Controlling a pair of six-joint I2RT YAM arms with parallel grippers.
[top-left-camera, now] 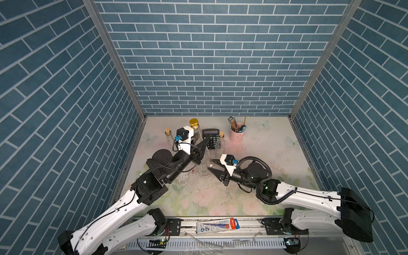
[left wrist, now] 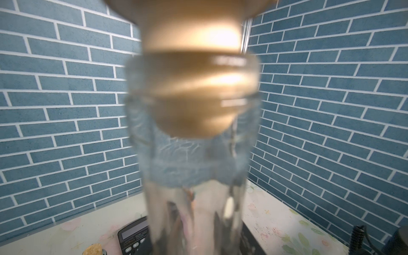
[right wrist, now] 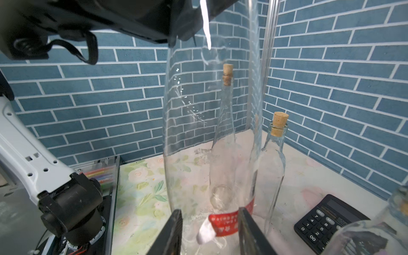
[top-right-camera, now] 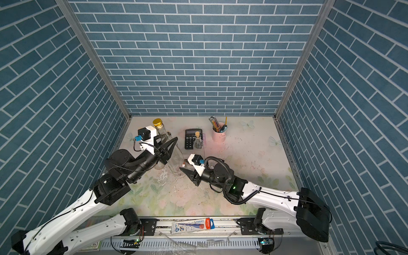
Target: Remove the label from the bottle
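Note:
A clear glass bottle (left wrist: pixel 193 170) with a gold cap (top-left-camera: pixel 194 122) leans in the top views, its cap toward the upper left. My left gripper (top-left-camera: pixel 203 148) is shut on the bottle around its body; its fingers show in the left wrist view. Low on the glass, in the right wrist view, is a red strip of label (right wrist: pixel 225 222) with a white peeled end (right wrist: pixel 206 231). My right gripper stands open, one fingertip to either side of the strip and its loose end. Nothing visible is gripped between those fingertips.
Corked bottles stand nearby, one (top-left-camera: pixel 168 135) behind the left arm and one (right wrist: pixel 276 157) beyond the held bottle. A calculator (top-right-camera: pixel 191 138) and a pink pen cup (top-left-camera: pixel 236 136) lie farther back. The table's right side is clear.

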